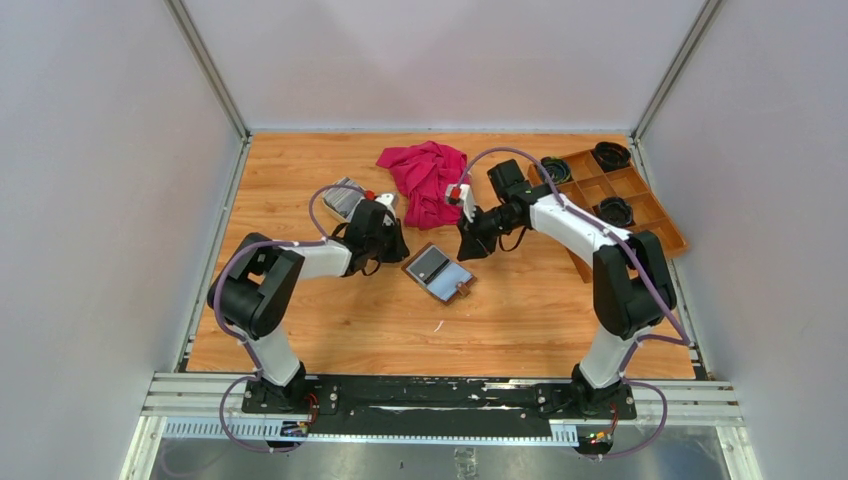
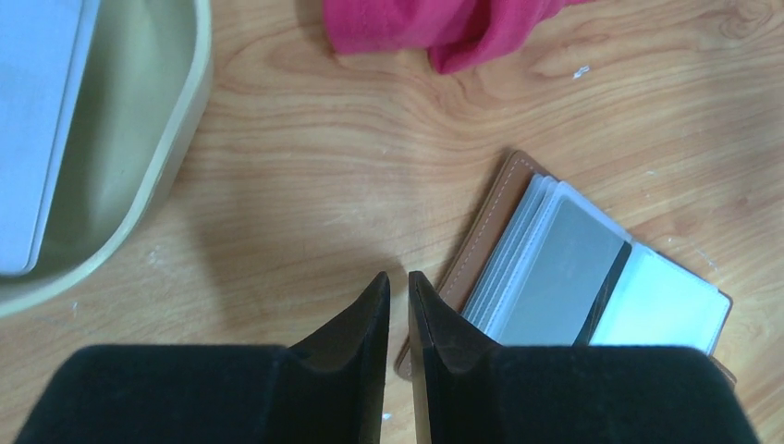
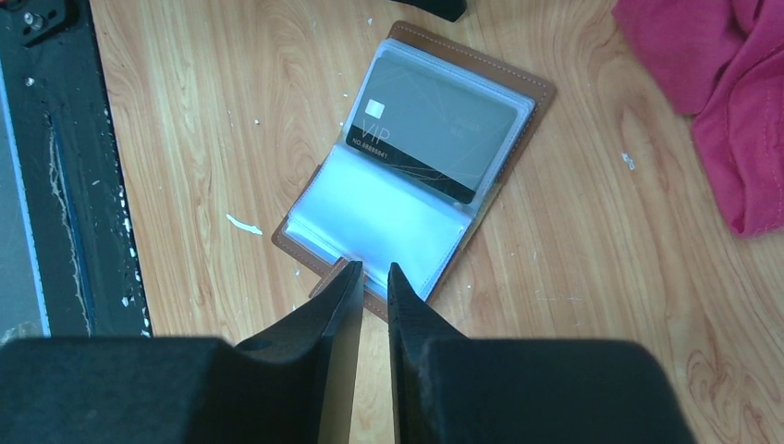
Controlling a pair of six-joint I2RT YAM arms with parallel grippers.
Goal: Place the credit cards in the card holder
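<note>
The brown card holder (image 1: 422, 257) lies open on the table, clear sleeves facing up. A grey "VIP" card (image 3: 434, 129) shows in its upper half in the right wrist view; the other half looks empty. Pale cards (image 2: 28, 139) rest in a grey-green tray (image 2: 189, 92) at the left wrist view's left edge. My left gripper is above the table just left of the holder, shut to a narrow gap with nothing visible between its fingers. Right of the holder, my right gripper stands slightly open and empty, over the wood.
A crumpled pink cloth (image 1: 425, 180) lies behind the holder. At the back right stands a wooden compartment box (image 1: 640, 200) holding coiled black cables. A small white scrap (image 1: 438, 326) lies on the table in front of the holder, where the wood is otherwise clear.
</note>
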